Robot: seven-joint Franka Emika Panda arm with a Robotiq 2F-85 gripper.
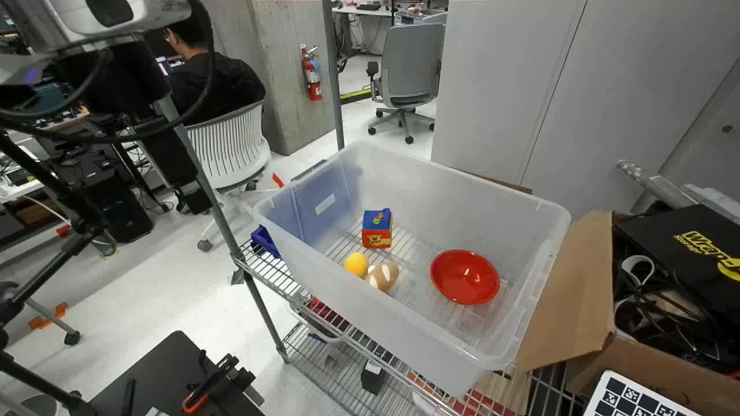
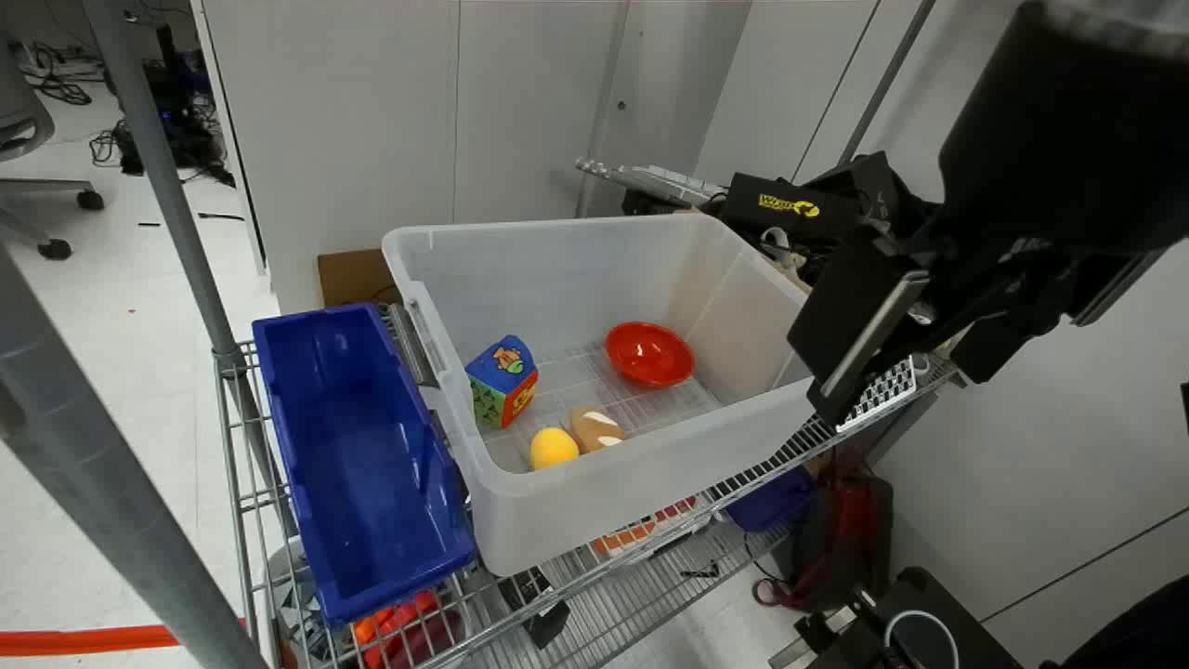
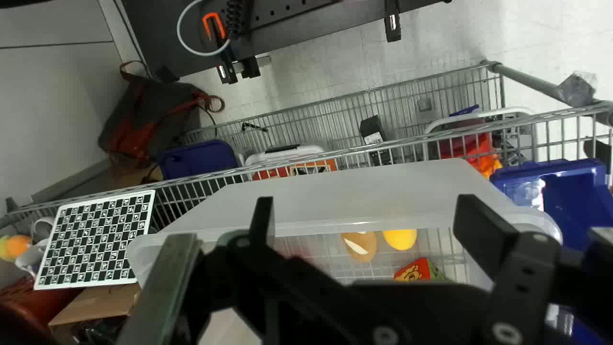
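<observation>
In the wrist view my gripper is open, its two black fingers wide apart with nothing held between them. Exterior view 2 has the gripper (image 2: 905, 379) high at the right, apart from the clear plastic bin (image 2: 713, 446). Inside the bin a red bowl (image 1: 465, 277) lies towards one end. A blue, red and green picture cube (image 2: 503, 381) sits at the other end. Near the wall on the gripper's side, a yellow ball (image 2: 554, 448) rests beside a brown, white-marked bread-like toy (image 2: 594, 428). From the wrist, the bowl is mostly hidden.
A blue tray (image 2: 362, 457) stands on the wire shelf (image 2: 624, 602) beside the bin. At the opposite end are an open cardboard box (image 1: 572, 291) of cables and a checkered board (image 3: 96, 240). A grey post (image 1: 222, 222) rises at the shelf's corner.
</observation>
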